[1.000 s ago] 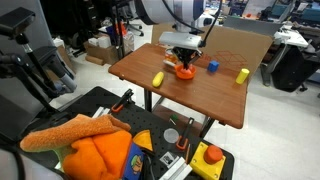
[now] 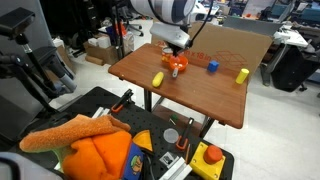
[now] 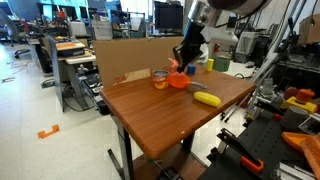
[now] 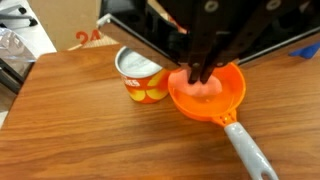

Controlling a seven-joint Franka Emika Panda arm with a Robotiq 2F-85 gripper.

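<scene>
An orange pan [image 4: 236, 92] with a grey-white handle [image 4: 248, 150] is on the brown table, its handle turned toward the near side in exterior view 1. Over it is my gripper, low down with its fingers close together. A pink item [image 4: 204, 88] shows right under the fingertips, inside the pan, and the gripper appears shut on it. The fingers hide part of it. Beside the pan, at its left in the wrist view, stands an open-topped can [image 4: 140, 72] with a red, orange and yellow label, close to the gripper.
A yellow elongated object [image 3: 207, 99] lies near the table's edge. Farther off stand a blue cube [image 2: 213, 66] and a yellow cylinder [image 2: 242, 76]. Much of the brown table [image 3: 160, 127] is bare.
In exterior view 1 the pan has shifted left and its handle has swung from the left to the near side. My gripper has moved a little left with it.
</scene>
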